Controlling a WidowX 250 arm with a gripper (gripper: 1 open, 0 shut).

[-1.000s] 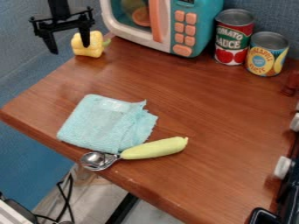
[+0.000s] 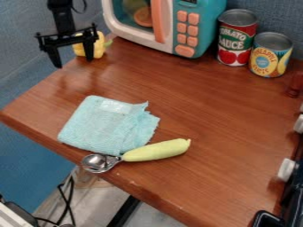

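My black gripper hangs at the upper left, just left of a yellow pepper-like toy near the back left edge of the table. Whether its fingers are open or shut is hard to tell. A folded light blue cloth lies near the front left of the wooden table. Beside it, at the front edge, lie a metal scoop and a pale yellow-green handle or vegetable.
A teal toy microwave stands at the back, with a tomato sauce can and another can to its right. Dark equipment lines the right edge. The table's middle is clear.
My gripper has moved slightly right and down over the last second. The objects on the table show no clear movement.
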